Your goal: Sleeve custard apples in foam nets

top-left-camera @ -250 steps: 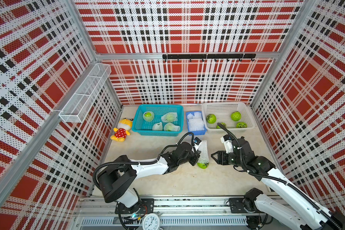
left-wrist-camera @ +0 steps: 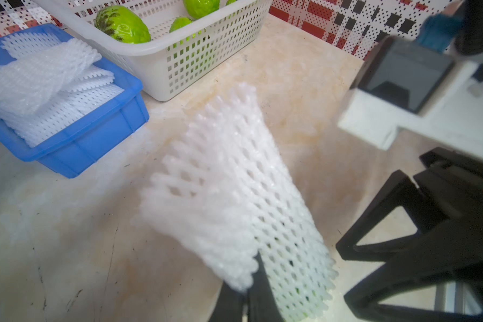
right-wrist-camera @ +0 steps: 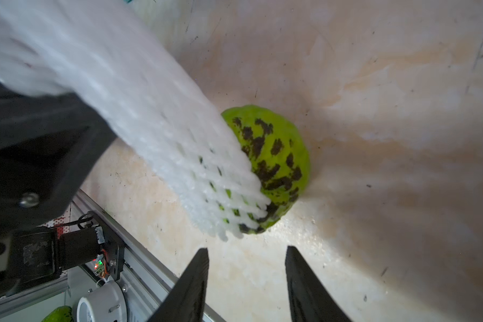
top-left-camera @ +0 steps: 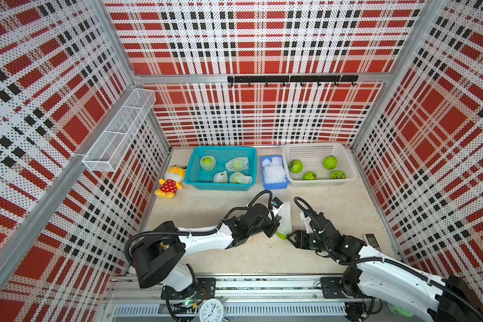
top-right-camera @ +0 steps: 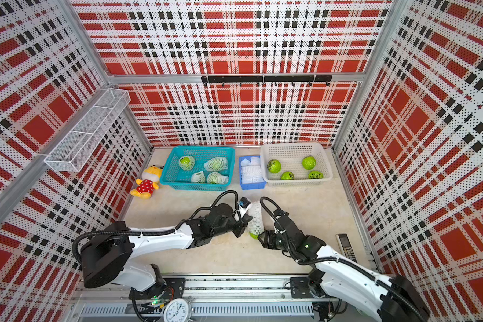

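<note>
A white foam net (left-wrist-camera: 284, 225) stands tilted at the table's middle, draped over a spotted green custard apple (right-wrist-camera: 276, 161) that shows below its lower end. My left gripper is shut on the net's wall. My right gripper is open just beside the apple, on its front-right side, with nothing between its fingers. More nets lie in the blue box (top-left-camera: 274, 184). Several bare apples sit in the white basket (top-left-camera: 320, 181), and netted apples are in the teal basket (top-left-camera: 193, 177).
A plush toy (top-left-camera: 168, 187) lies at the left, a phone (top-right-camera: 346, 247) at the right near the front. Bare table surrounds the two grippers. The front rail runs below.
My right gripper has moved toward the front and left, closer to the apple. My left gripper and the net have shifted slightly toward the front.
</note>
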